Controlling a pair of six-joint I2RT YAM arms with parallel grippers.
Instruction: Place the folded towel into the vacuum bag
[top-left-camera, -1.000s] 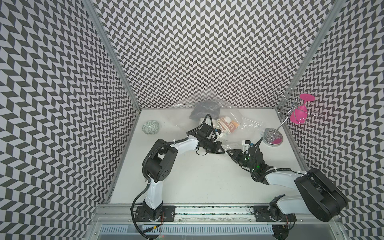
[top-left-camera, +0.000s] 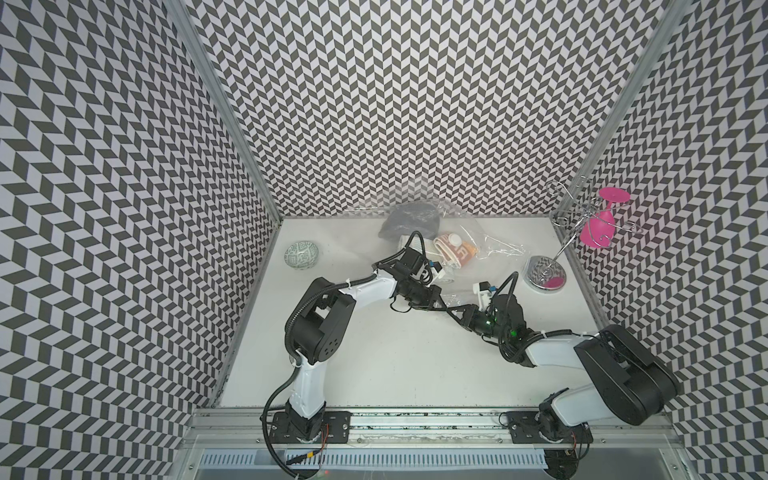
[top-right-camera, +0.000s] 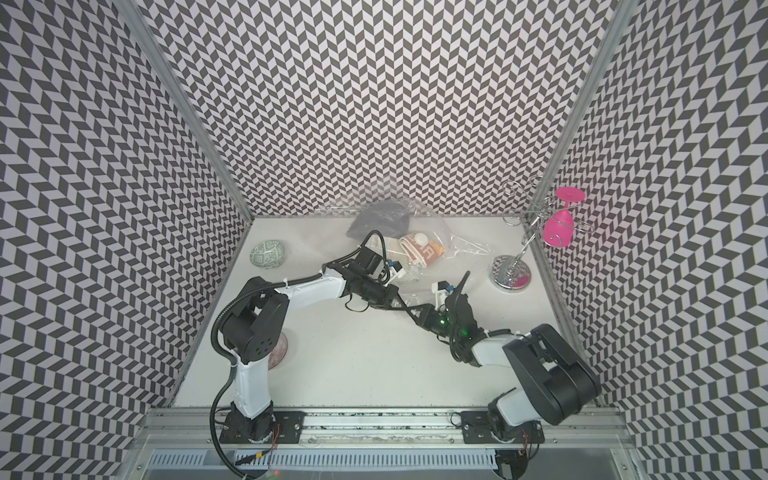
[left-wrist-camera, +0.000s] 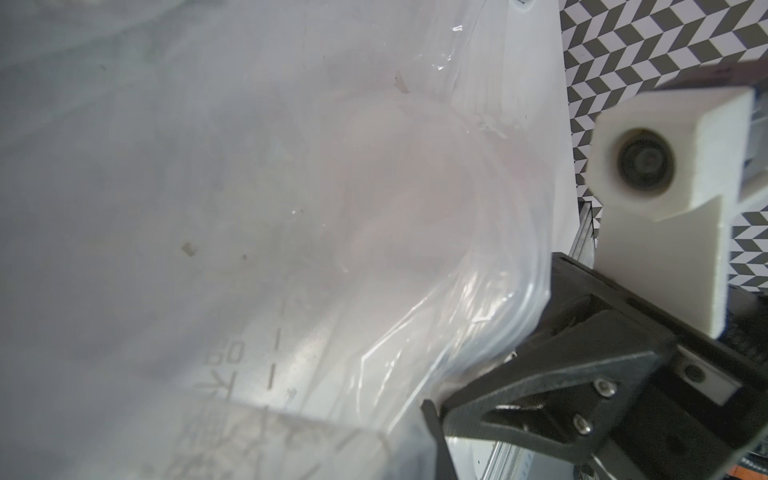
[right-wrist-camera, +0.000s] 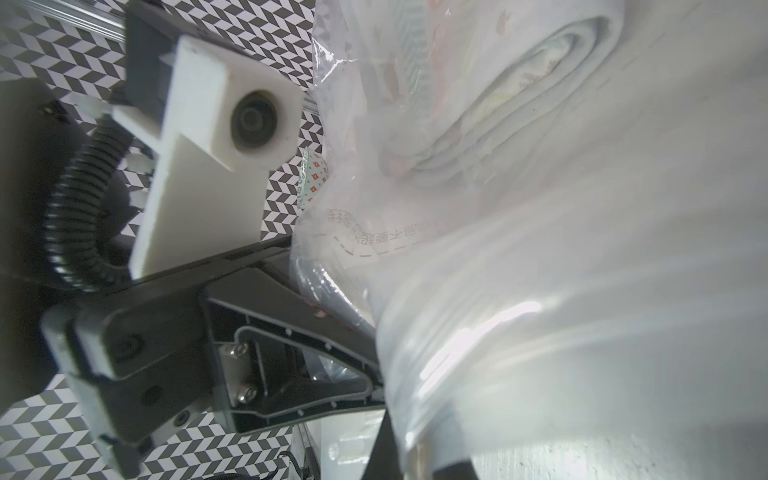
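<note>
The clear vacuum bag (top-left-camera: 500, 248) lies along the back of the table, with a folded towel with an orange print (top-left-camera: 456, 249) and a grey bundle (top-left-camera: 408, 220) seen under or in it; which, I cannot tell. My left gripper (top-left-camera: 436, 297) and right gripper (top-left-camera: 462, 314) meet at the bag's front edge, both shut. In the wrist views bag film (left-wrist-camera: 336, 200) lies against each gripper's fingers; whether either pinches it is unclear. The rolled edge of the towel (right-wrist-camera: 552, 72) shows through the film in the right wrist view.
A green patterned round object (top-left-camera: 301, 254) sits at back left, a red one (top-right-camera: 278, 350) behind the left arm. A chrome stand (top-left-camera: 546, 272) with one pink glass (top-left-camera: 598, 228) is at right. The front middle is clear.
My right gripper and arm have moved left and slightly up, closing in on the left gripper. The left arm is nearly still.
</note>
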